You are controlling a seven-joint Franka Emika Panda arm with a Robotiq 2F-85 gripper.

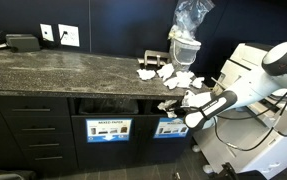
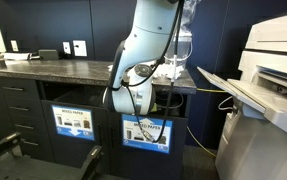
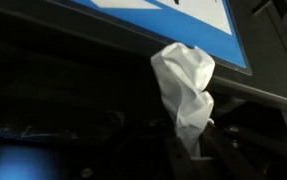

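A crumpled white paper piece (image 3: 185, 88) sticks out from my gripper in the wrist view, and the fingers are shut on it. In exterior view 1 the gripper (image 1: 170, 108) is at the right-hand bin opening, just below the counter's front edge. The dark bin interior (image 3: 53, 85) lies around the paper, and the blue-and-white bin label (image 3: 198, 22) shows beyond the rim. Exterior view 2 has the arm in front of the bins, with the fingertips hidden behind it.
Several white paper pieces (image 1: 166, 71) lie on the dark countertop (image 1: 73, 72) near a clear bag-lined container (image 1: 184, 48). A left bin (image 1: 108, 107) stands alongside, its label (image 1: 108, 129) on the front. The counter edge overhangs the bins closely.
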